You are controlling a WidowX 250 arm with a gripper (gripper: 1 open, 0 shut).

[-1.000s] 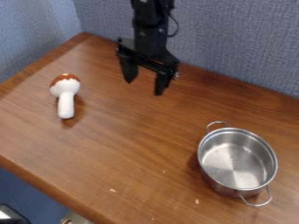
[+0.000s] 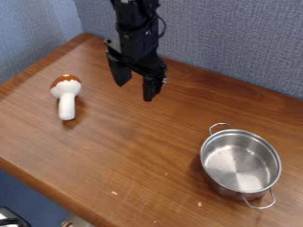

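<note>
The black robot gripper [image 2: 134, 73] hangs over the back middle of the wooden table [image 2: 142, 168], its fingers apart with nothing visible between them. A white mushroom-like object with a brown cap [image 2: 66, 97] lies on the left part of the table, left of the gripper and apart from it. A steel pot [image 2: 240, 164] with two wire handles stands at the front right.
Grey padded walls [image 2: 236, 49] border the table at the back and left. The middle and front of the table are otherwise clear. The table's left edge runs down toward a blue floor at the lower left.
The gripper has moved slightly to the left and turned a little. The pot and the mushroom-like object have not moved.
</note>
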